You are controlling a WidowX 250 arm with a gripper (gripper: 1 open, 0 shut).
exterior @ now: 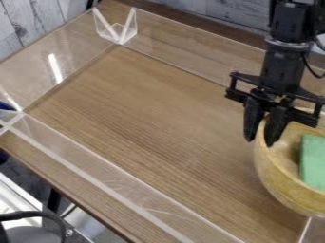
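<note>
My gripper (pixel 264 121) is at the right side of the camera view, pointing down, its dark fingertips at the near-left rim of a tan bowl (pixel 278 185), apparently shut on that rim. The bowl is cut off by the right edge of the view. A green object (pixel 311 161) lies inside it.
The wooden table (pixel 140 114) is bare across the middle and left. Clear plastic borders run along its sides, with a clear bracket (pixel 116 27) at the back left. A dark cable (pixel 28 216) shows at the lower left.
</note>
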